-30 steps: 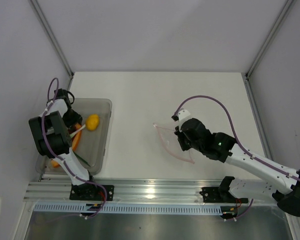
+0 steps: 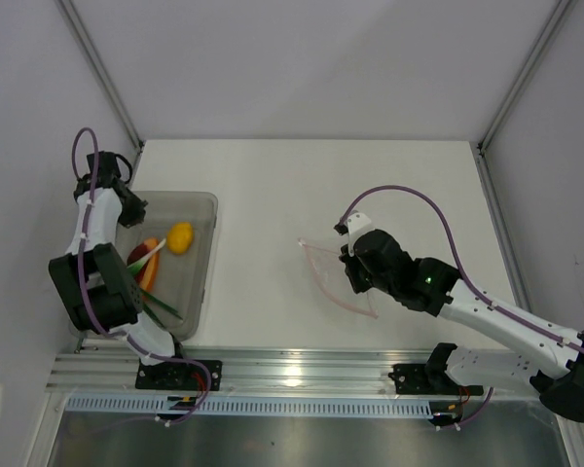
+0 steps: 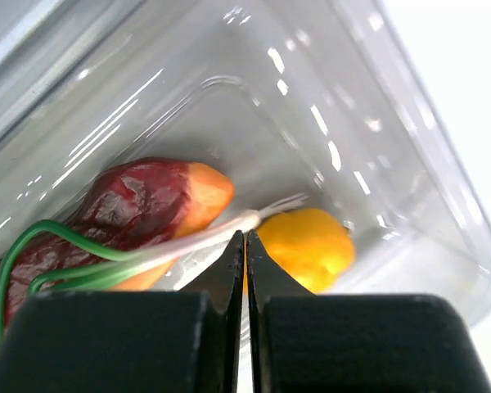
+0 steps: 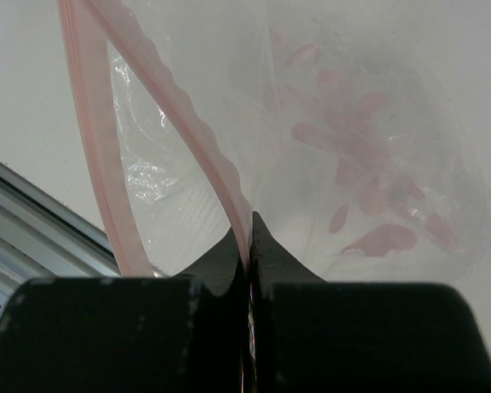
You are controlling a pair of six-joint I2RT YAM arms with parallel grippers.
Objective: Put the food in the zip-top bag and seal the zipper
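My left gripper is shut with nothing between its fingers, above the grey bin. Below it in the left wrist view lie a dark red and orange sweet potato (image 3: pixel 135 196), a green onion (image 3: pixel 168 250) across it, and a yellow lemon-like fruit (image 3: pixel 309 246). From above, the yellow fruit (image 2: pixel 179 237) shows near the bin's right side. My right gripper is shut on the rim of the clear zip bag (image 4: pixel 254 147), whose pink zipper edges stand apart, leaving the mouth open. Pink spots mark the bag's side.
The grey bin (image 2: pixel 207 243) stands at the table's left, close to the wall. An orange carrot-like piece (image 2: pixel 150 272) lies in it. The white table (image 2: pixel 253 214) is bare between bin and bag. A metal rail (image 2: pixel 292 362) runs along the front.
The left gripper has risen away from the sweet potato and gone from open around its tip to shut and empty. The sweet potato stays in the bin. The right arm and bag look unchanged.
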